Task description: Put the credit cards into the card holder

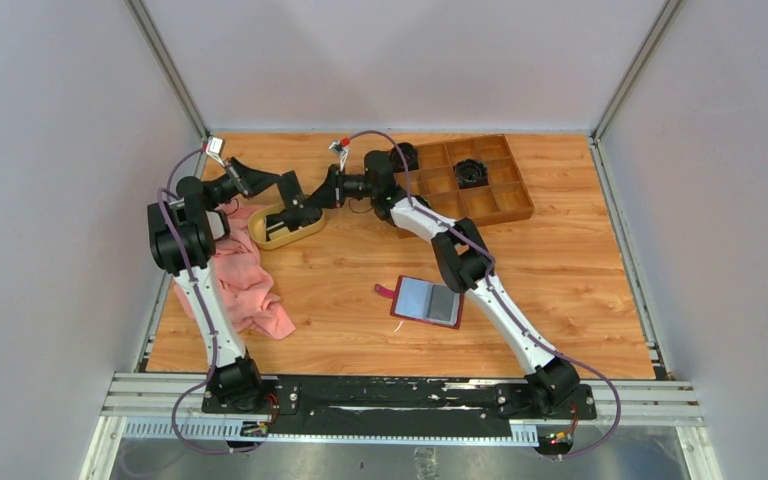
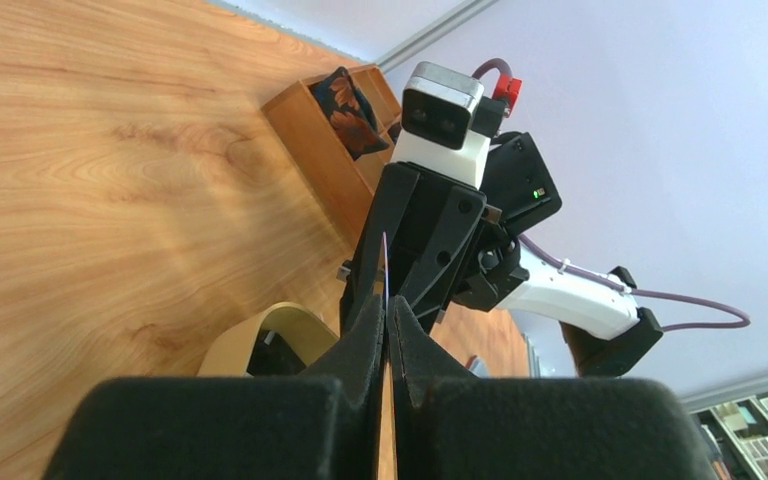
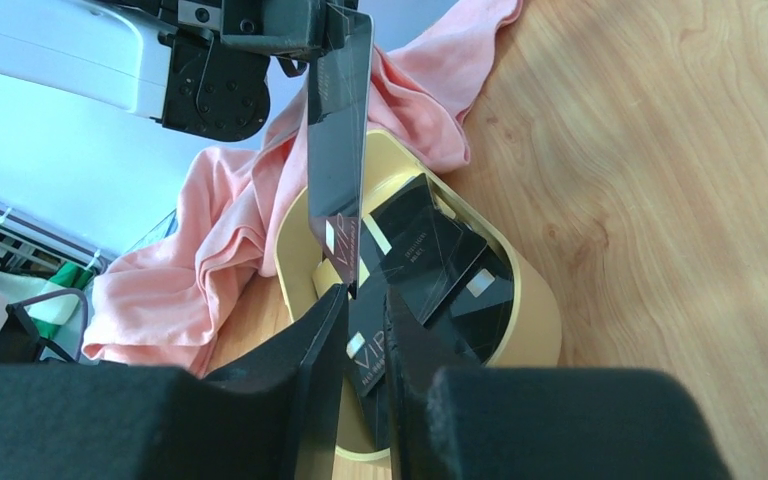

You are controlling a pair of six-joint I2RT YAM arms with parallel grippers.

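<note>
A dark card (image 3: 338, 150) hangs upright over the cream container (image 3: 535, 325), with my left gripper (image 1: 277, 181) shut on its upper end. Seen edge-on, the card (image 2: 384, 265) is a thin line in the left wrist view. My right gripper is slightly open above the container; the hanging card's lower corner is close to its left fingertip, and whether they touch I cannot tell. Several black cards (image 3: 422, 245), some marked VIP, lie overlapping inside the container. What looks like the card holder (image 1: 427, 301), red-edged with grey-blue panels, lies open at the front of the table.
A pink cloth (image 1: 245, 290) lies left of the container, under the left arm. The wooden compartment tray (image 1: 505, 195) stands at the back right, partly under the right arm. Bare table lies between cloth and holder.
</note>
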